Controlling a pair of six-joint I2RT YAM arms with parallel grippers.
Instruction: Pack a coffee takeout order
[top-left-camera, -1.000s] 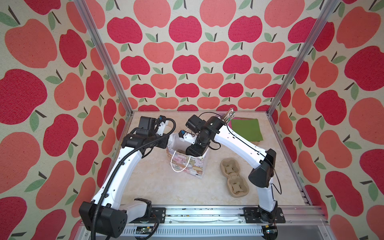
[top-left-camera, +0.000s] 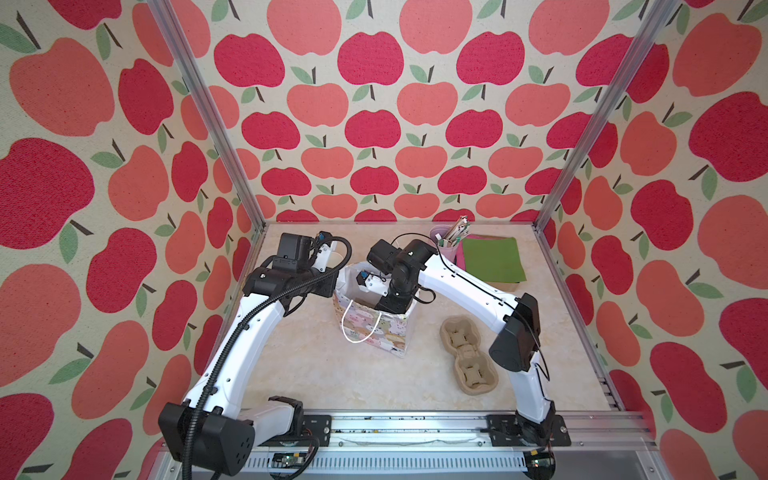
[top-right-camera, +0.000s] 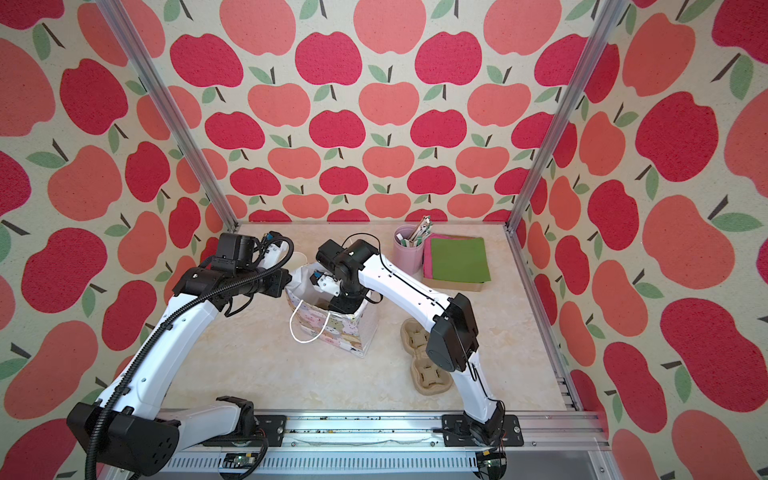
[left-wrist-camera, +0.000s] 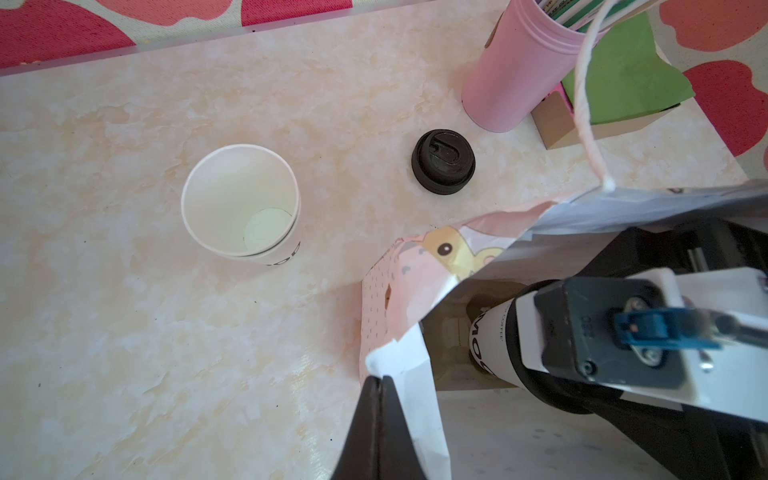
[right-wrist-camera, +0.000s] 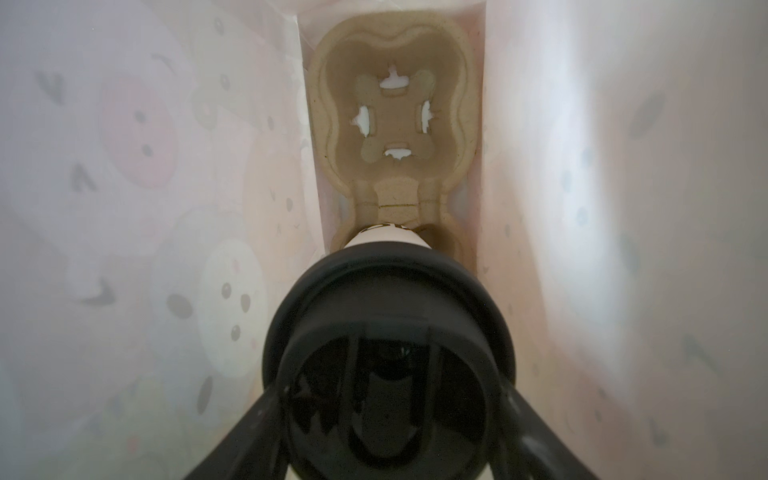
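Inside the paper bag (top-left-camera: 392, 329) with animal print, my right gripper is shut on a lidded coffee cup; its black lid (right-wrist-camera: 389, 260) fills the lower middle of the right wrist view. A cardboard carrier (right-wrist-camera: 396, 180) lies at the bag's bottom, one empty compartment showing at the far end. The cup stands over or in its nearer compartment; whether it is seated I cannot tell. At the bag's left rim, my left gripper is shut with its tips against the paper edge; how much paper is between them is unclear.
Open empty cups (left-wrist-camera: 240, 200), stacked, and a loose black lid (left-wrist-camera: 443, 161) stand behind the bag. A pink straw holder (top-right-camera: 409, 249) and a napkin box (top-right-camera: 457, 262) sit at the back right. Another carrier (top-left-camera: 469, 356) lies at the front right.
My right arm has moved slightly left and down within the bag. The left arm and the bag have stayed in place.
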